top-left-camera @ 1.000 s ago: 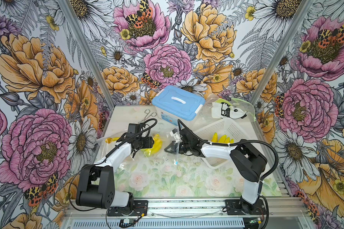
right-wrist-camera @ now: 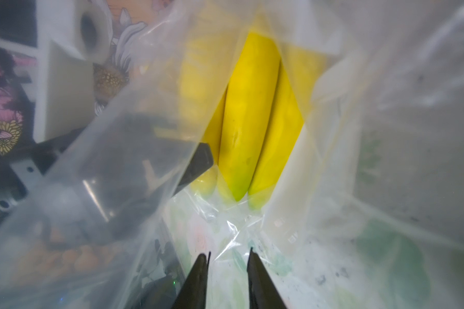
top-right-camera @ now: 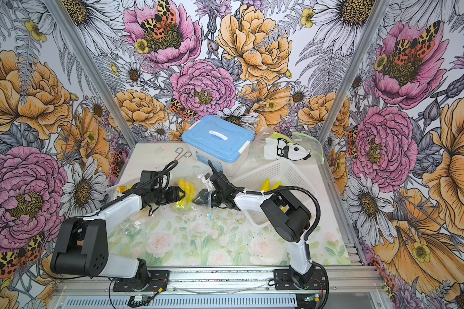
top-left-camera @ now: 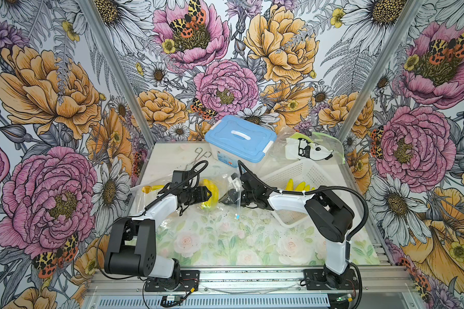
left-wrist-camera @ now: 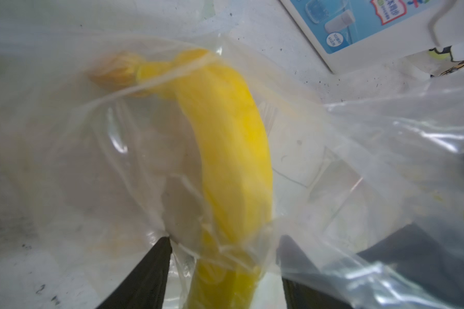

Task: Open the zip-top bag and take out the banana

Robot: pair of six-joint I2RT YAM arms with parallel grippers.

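Observation:
In the left wrist view a yellow banana [left-wrist-camera: 237,144] shows inside the clear zip top bag [left-wrist-camera: 113,154], its stem end toward the upper left. My left gripper is open, its fingers on either side of the banana's lower part, with wrinkled film around them. Several bananas [right-wrist-camera: 250,113] appear close together through the film in the right wrist view. Below them stands my right gripper, its fingers a little apart. No banana lies between them; whether film does, I cannot tell. From above, both grippers meet at the bag, partly covered by their arms.
A white basket [top-left-camera: 319,172] with bananas [top-left-camera: 298,185] sits under and behind the right arm. At the back are a blue-lidded box [top-left-camera: 240,135], scissors [top-left-camera: 202,154] and a panda bag [top-left-camera: 309,149]. The flowered front of the table [top-left-camera: 247,244] is free.
The left gripper has shifted slightly to the right and turned. The yellow banana beside it has gone from slanted to more upright. The right arm has moved only slightly.

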